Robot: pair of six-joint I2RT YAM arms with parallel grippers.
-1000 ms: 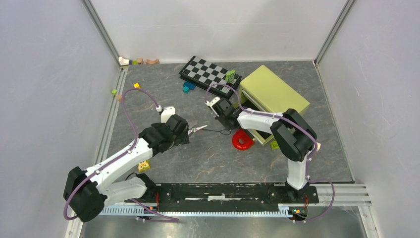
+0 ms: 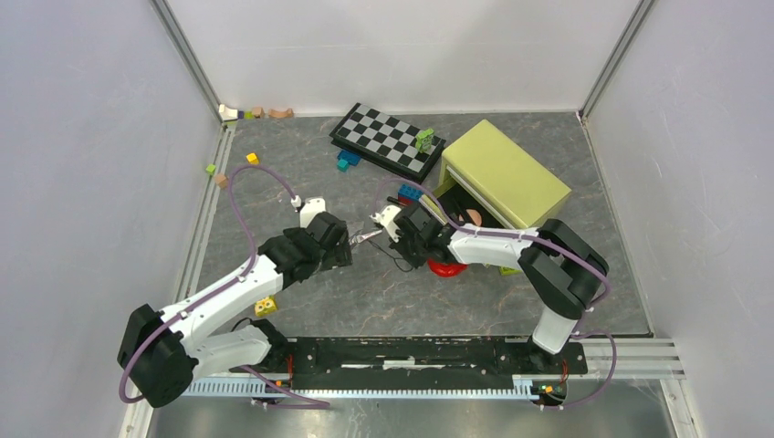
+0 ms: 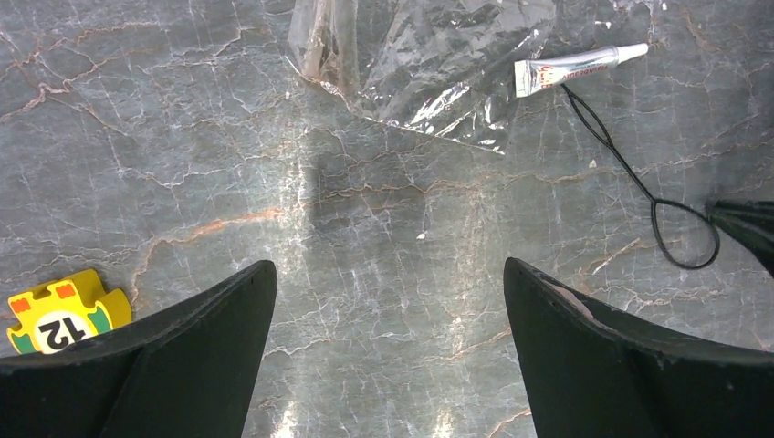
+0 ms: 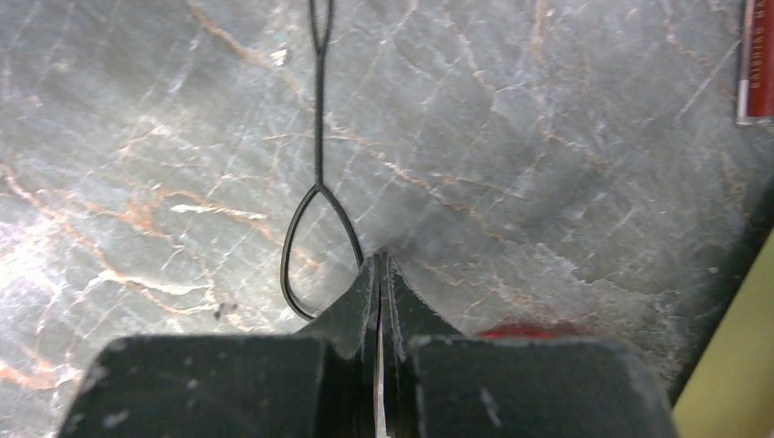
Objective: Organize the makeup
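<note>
In the left wrist view a small white tube [image 3: 575, 66] lies beside a clear plastic bag [image 3: 420, 55] and a thin black cord loop [image 3: 639, 187]. My left gripper is open above bare floor, nothing between its fingers. My right gripper is shut, its tips at the lower loop of the cord [image 4: 319, 119]; whether it grips the cord cannot be told. A red tube [image 4: 757, 64] lies at the upper right of that view. The olive box [image 2: 502, 169] stands open-fronted at the right, with items inside.
A red ring [image 2: 447, 269] lies under the right arm. A checkered board [image 2: 383, 137] is at the back, with small blocks around it. A yellow numbered block [image 3: 68, 315] lies by the left gripper. Front middle floor is clear.
The right arm has moved toward the front and slightly left, down over the cord, now covering more of the red ring. The left arm has barely moved.
</note>
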